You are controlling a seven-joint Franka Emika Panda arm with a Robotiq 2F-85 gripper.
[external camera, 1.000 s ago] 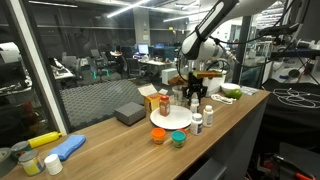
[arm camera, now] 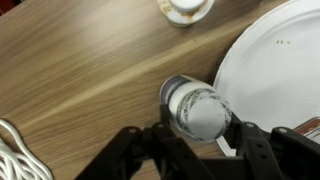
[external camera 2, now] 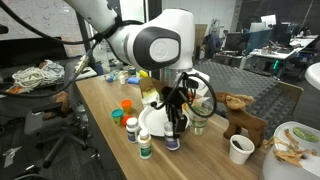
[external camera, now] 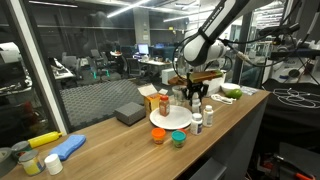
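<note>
A small bottle with a white, grey-marked top (arm camera: 202, 112) stands between the fingertips of my gripper in the wrist view, and the gripper is shut on it. From exterior view 2, the black gripper (external camera 2: 176, 128) reaches down over a white bottle with a dark band (external camera 2: 172, 142). The arm hides part of the grip there. Exterior view 1 shows the gripper (external camera: 193, 94) low over the table, right of the plate. The white plate (arm camera: 262, 75) lies close beside the held bottle.
Several other bottles stand near the grip, including a white-capped one (arm camera: 186, 8). An orange cup (external camera: 159, 135) and a green cup (external camera: 179, 140) sit left of them. A brown plush animal (external camera 2: 248, 118) and a white mug (external camera 2: 241, 149) stand nearby. The table's left part is mostly free.
The arm over the bottles has shifted slightly, its upper part standing a little higher in exterior view 1. The plate and cups have stayed put.
</note>
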